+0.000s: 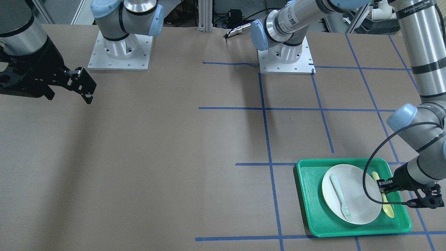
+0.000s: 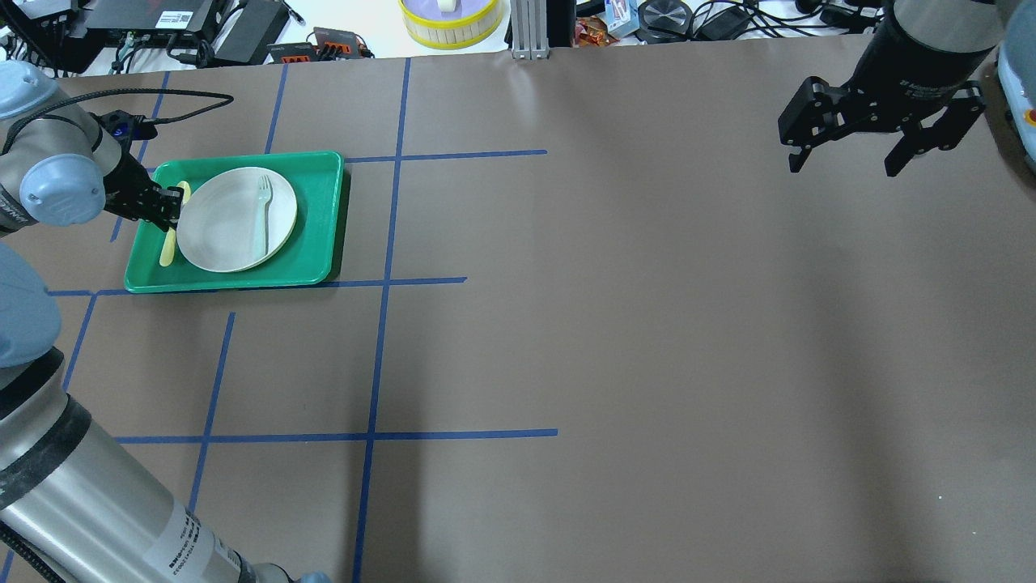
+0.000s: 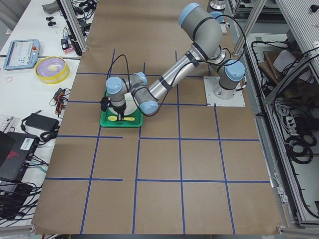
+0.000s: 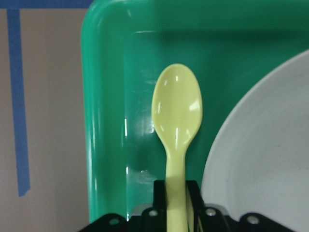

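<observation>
My gripper is down in the green tray (image 4: 104,121) at its edge, with the yellow spoon (image 4: 176,106) running between its fingers; it looks shut on the spoon's handle. In the front view the gripper (image 1: 382,186) partly covers the spoon (image 1: 387,209), whose bowl points toward the near side. Beside the spoon lies a white plate (image 4: 265,150), with a pale fork (image 1: 340,196) on it in the front and top views.
Other robot arms stand around the tan table (image 1: 146,159), one with a black gripper (image 2: 874,117) at the top right of the top view. The middle of the table is clear, marked with blue tape lines.
</observation>
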